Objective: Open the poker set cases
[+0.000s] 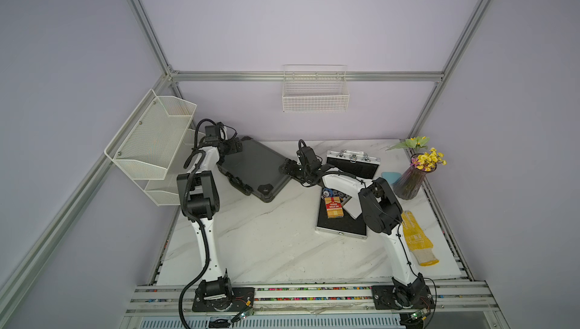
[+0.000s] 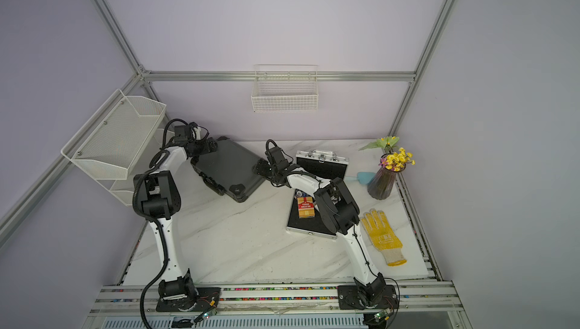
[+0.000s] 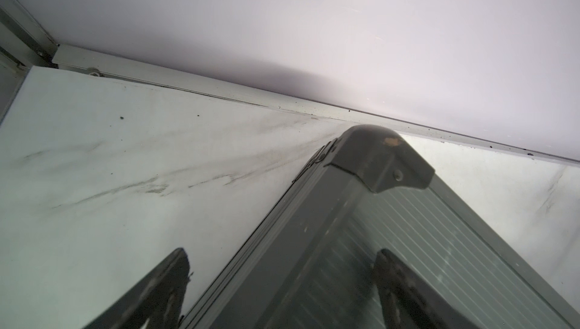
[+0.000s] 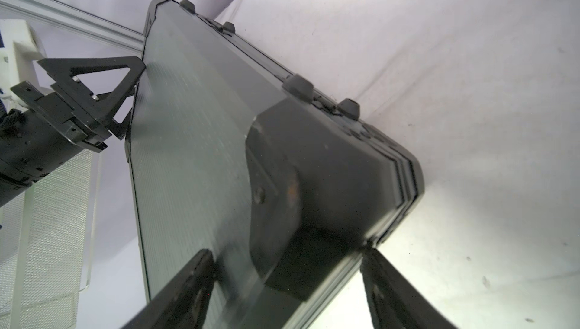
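The closed dark grey case (image 1: 256, 166) lies at an angle on the back left of the table, lid uppermost. My right gripper is shut on the far corner of its right-hand side; one of its fingers (image 4: 201, 274) is over the lid, the other beyond the edge. At the case's left side, my left gripper stands open, its fingers (image 3: 169, 274) spread across the edge without gripping it. Two pairs of dark latches (image 4: 300, 87) show along one side. The smaller silver-rimmed case (image 1: 341, 227) stands open on the right, partly hidden by my right arm.
Card boxes (image 1: 334, 207) lie in the open case. A flower vase (image 1: 409, 181) and a yellow glove (image 1: 417, 232) are on the right. White mesh shelves (image 1: 154, 142) crowd the left arm. The front middle of the table is bare.
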